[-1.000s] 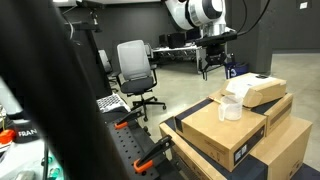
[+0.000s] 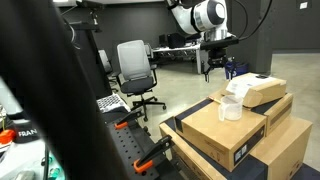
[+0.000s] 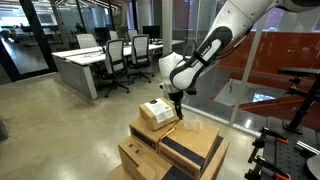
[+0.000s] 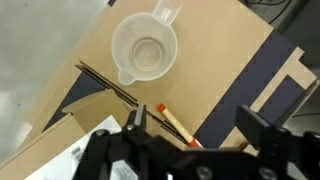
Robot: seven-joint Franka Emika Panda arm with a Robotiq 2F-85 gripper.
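A clear plastic cup with a handle [image 4: 145, 47] stands on a cardboard box, with its open mouth facing the wrist camera. In exterior view 1 the same cup [image 2: 231, 107] sits near the middle of the box top. An orange-and-white marker [image 4: 178, 123] and thin dark sticks [image 4: 108, 86] lie on the cardboard near it. My gripper is open, its black fingers well apart and nothing held between them. It hangs over the boxes, apart from the cup, which appears farther up in the wrist view.
A smaller closed carton [image 2: 256, 89] rests on the large box [image 2: 205, 127], behind the cup in exterior view 1. Office chairs [image 2: 137, 68] and desks stand in the background. Open floor [image 3: 70, 130] lies left of the boxes in exterior view 2.
The arm has shifted only slightly. The cup and boxes stay where they were.
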